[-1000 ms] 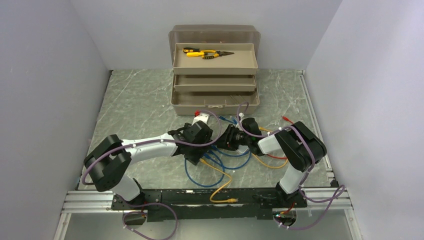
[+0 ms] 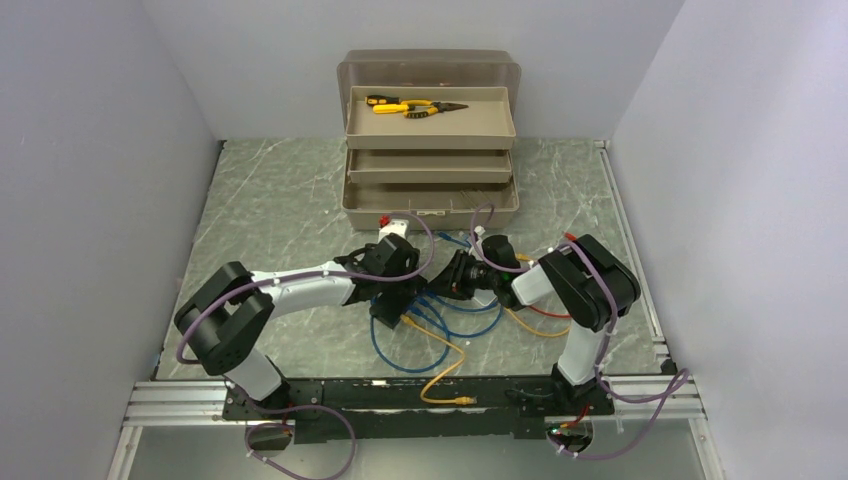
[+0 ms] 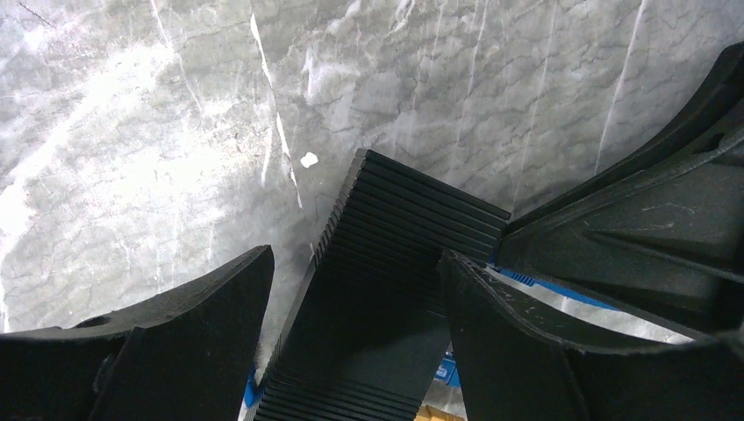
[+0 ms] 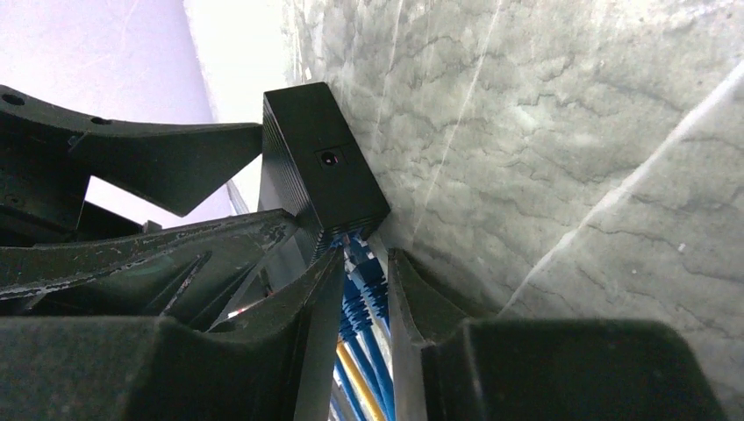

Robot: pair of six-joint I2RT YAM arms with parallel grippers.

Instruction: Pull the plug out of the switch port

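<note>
The black ribbed switch box (image 3: 368, 289) lies on the marble mat under my left gripper, whose fingers stand apart on either side of it, the right one overlapping its edge. In the right wrist view the box (image 4: 325, 158) shows blue and yellow cables at its near end. A blue plug (image 4: 364, 267) enters the port there, between the fingertips of my right gripper, which stand part open around it; contact is unclear. Another black gripper part reaches in from the left. From above, both grippers meet over the box, which is mostly hidden.
A beige toolbox (image 2: 430, 215) with pliers in its top tray stands behind the grippers. Loose blue, yellow (image 2: 445, 372) and red cables spread around and in front of the box. The left part of the mat is clear.
My left gripper has shifted slightly toward the back in the top view, and the right arm's elbow has moved slightly inward. The toolbox is unchanged.
</note>
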